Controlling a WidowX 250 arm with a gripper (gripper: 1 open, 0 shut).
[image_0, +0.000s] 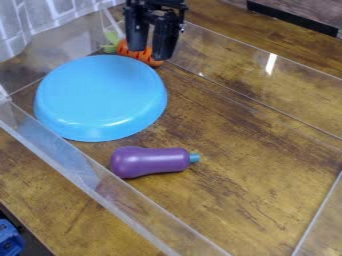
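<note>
At the top of the view my black gripper (152, 40) hangs over an orange carrot (136, 55) with green leaves, close behind a light blue plate (100, 95). Whether its fingers are open or shut on the carrot is too dark and small to tell. A purple toy eggplant (150, 161) with a teal tip lies on the wooden table in front of the plate.
Clear plastic walls run along the left and right of the work area. The wooden surface (247, 140) right of the plate is bare. A blue object (8, 238) sits at the lower left corner, outside the wall.
</note>
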